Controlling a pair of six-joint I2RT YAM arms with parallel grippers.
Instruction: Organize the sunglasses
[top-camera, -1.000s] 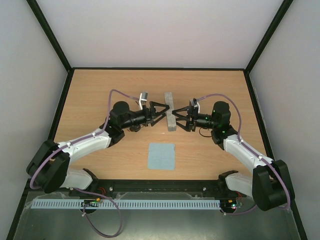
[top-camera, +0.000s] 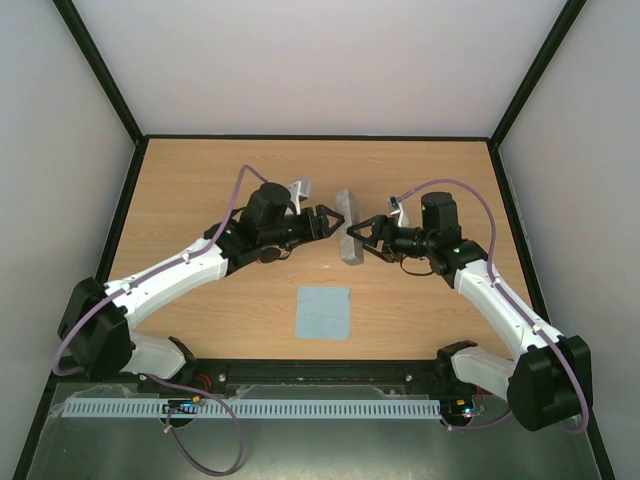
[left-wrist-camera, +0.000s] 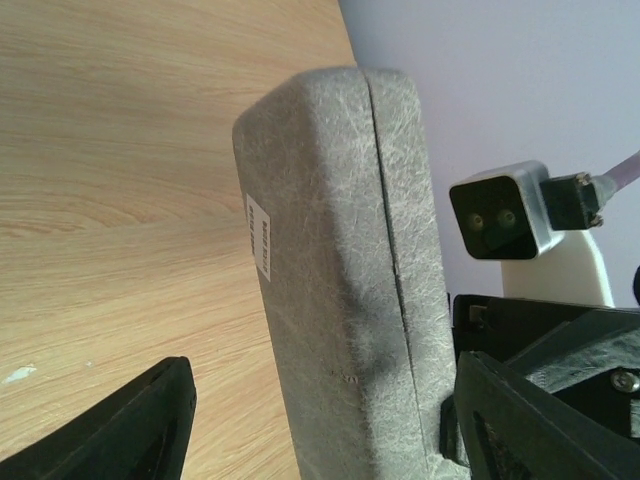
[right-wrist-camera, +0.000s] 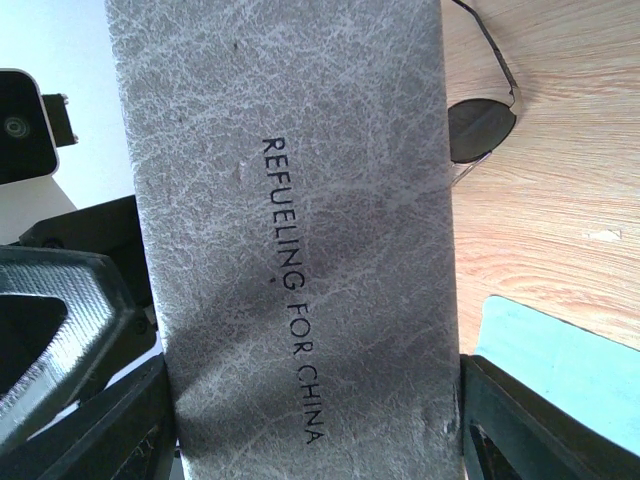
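Note:
A long grey glasses case (top-camera: 349, 228), printed "REFUELING FOR CHINA" in the right wrist view, is held up at the middle of the table by my right gripper, shut on it. My left gripper is open, its fingertips around the near part of the case, the left finger apart from it. In the right wrist view, dark sunglasses (right-wrist-camera: 478, 128) lie on the wood beyond the case. In the top view they are partly hidden under the left arm.
A light blue cloth (top-camera: 322, 312) lies at the front middle of the wooden table (top-camera: 180, 320). The back of the table is clear. Walls and black frame edges border the workspace.
Since a second ago the case has shifted slightly right and tilted with my right gripper. My left gripper moved right.

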